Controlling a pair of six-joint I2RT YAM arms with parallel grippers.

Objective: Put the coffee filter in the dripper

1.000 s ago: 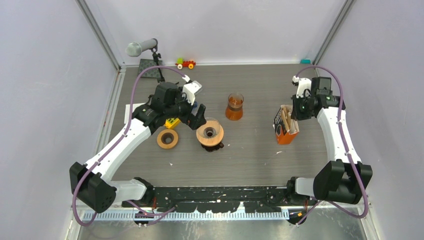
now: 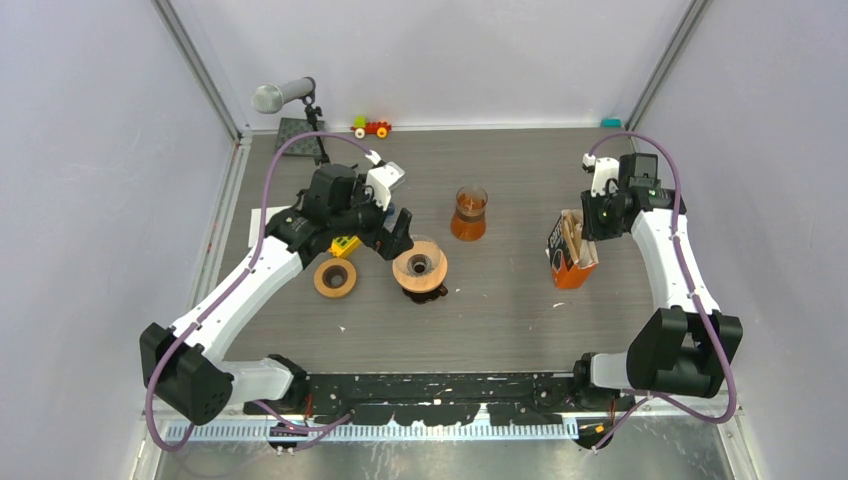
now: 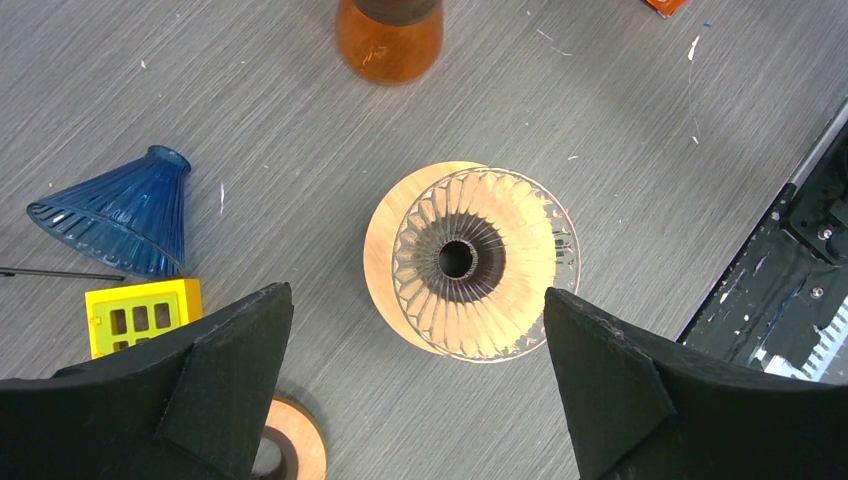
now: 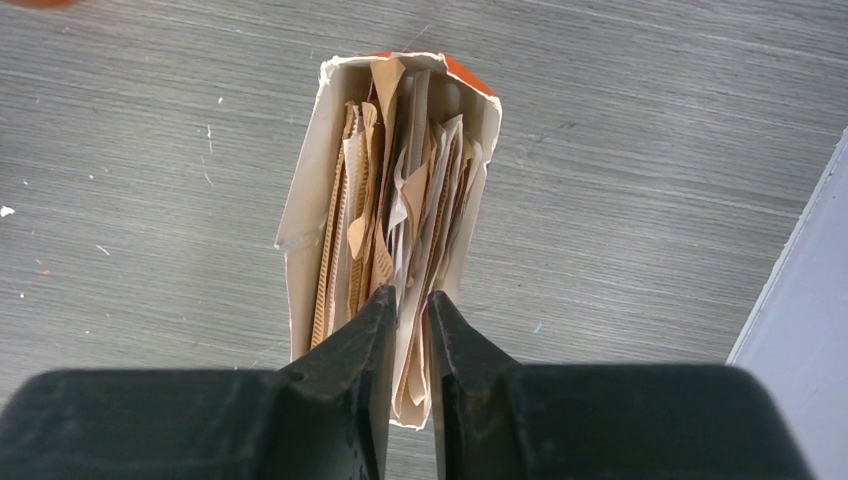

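Observation:
A clear ribbed dripper (image 3: 520, 250) sits on a wooden ring stand (image 2: 420, 282) in the middle of the table. My left gripper hangs open above and beside it, nothing between its fingers. On the right stands an orange box (image 2: 567, 270) packed upright with folded paper coffee filters (image 4: 370, 200), brown and white. My right gripper is over the near end of the box, fingertips close together with a narrow gap, at the filters' edges; whether paper is between them is unclear.
An amber glass carafe (image 2: 470, 222) stands behind the dripper. A wooden ring (image 2: 335, 266), yellow toy piece (image 3: 150, 305) and blue cone (image 3: 110, 210) lie on the left. A microphone on a stand (image 2: 285, 95) is at back left. The table between dripper and box is clear.
The right arm has shifted very slightly at the box; the left arm has not moved.

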